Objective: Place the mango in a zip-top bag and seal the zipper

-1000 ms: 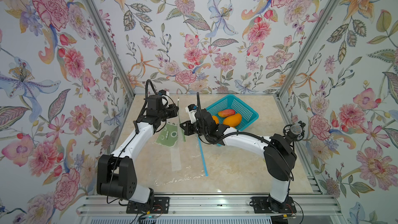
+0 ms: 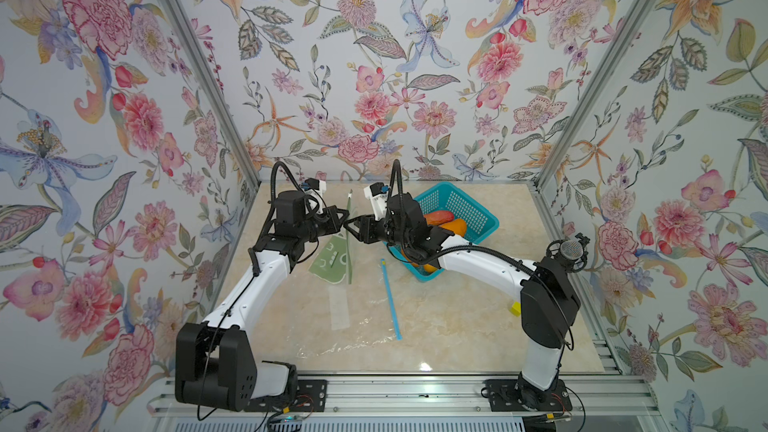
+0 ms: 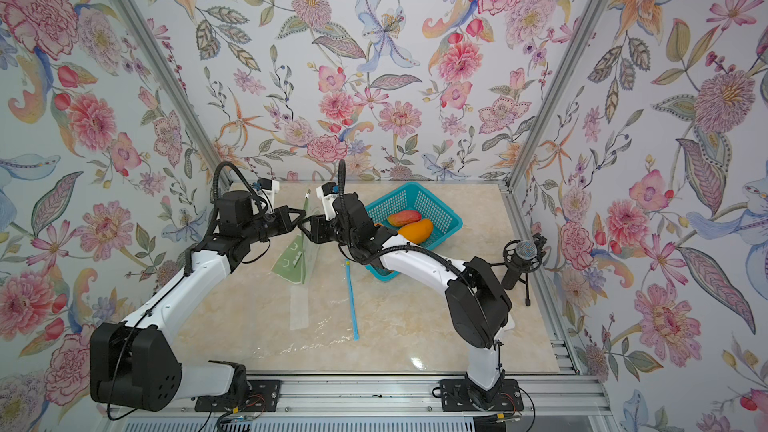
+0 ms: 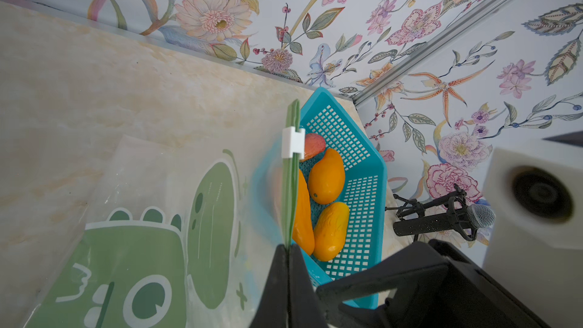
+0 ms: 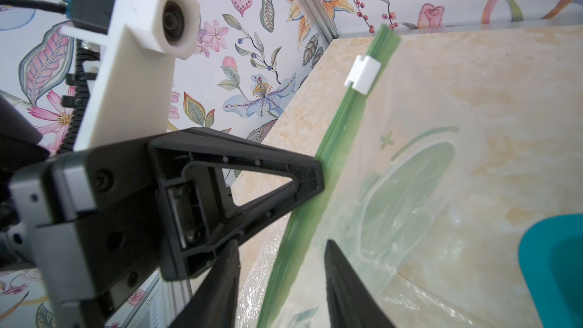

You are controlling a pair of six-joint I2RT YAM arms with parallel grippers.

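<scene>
The clear zip bag with green cartoon print (image 4: pixel 145 273) hangs upright by its green zipper strip (image 5: pixel 343 130), which carries a white slider (image 5: pixel 363 74) near its far end. My left gripper is shut on that strip; the slider sits beyond its fingertips. Close by, my right gripper is open, and the lower strip shows between its fingers, though I cannot tell how deep it lies. No fruit shows inside the bag. Several mangoes, including an orange one (image 4: pixel 326 176) and a reddish one (image 2: pixel 438 217), lie in the teal basket (image 4: pixel 364 230).
A blue strip (image 2: pixel 390 300) lies on the table in front of the basket, by a flat clear film (image 2: pixel 340 308). At right stands a small microphone on a stand (image 4: pixel 443 218). The right front of the table is largely clear.
My right gripper has moved toward the back, closer to the left one. The left gripper has shifted slightly right, carrying the strip and bag with it.
</scene>
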